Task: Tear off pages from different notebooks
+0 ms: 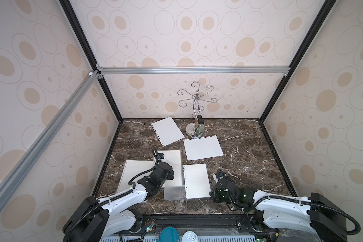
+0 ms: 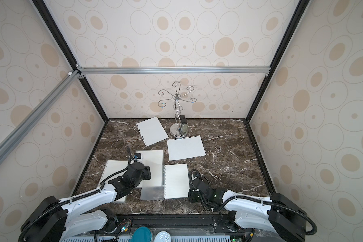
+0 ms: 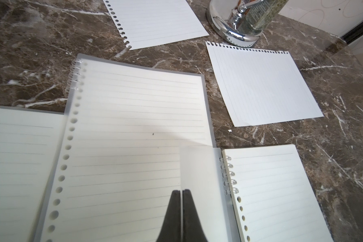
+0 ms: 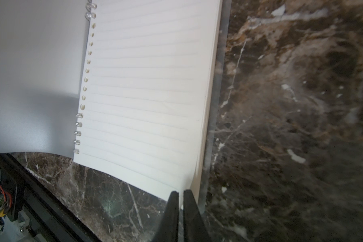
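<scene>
A small spiral notebook (image 4: 145,96) lies open with its translucent cover (image 4: 32,80) folded left. My right gripper is shut on the bottom right corner of its top page, which lifts slightly and shows as a white sliver between the fingertips. Above the larger open notebook (image 3: 137,109), my left gripper is shut on the edge of the small notebook's cover, with a thin pale line showing between its fingers. Two separate sheets lie farther back: a lined sheet with ragged holes (image 1: 167,131) and another sheet (image 1: 203,148) nearer the middle. The right gripper's fingers are hidden by its arm in the top views.
A chrome stand (image 1: 195,129) with a dark-lidded jar (image 1: 200,123) stands at the back, close to the sheets. The small notebook's cover overlaps the larger notebook. The right side of the marble table (image 1: 250,157) is clear.
</scene>
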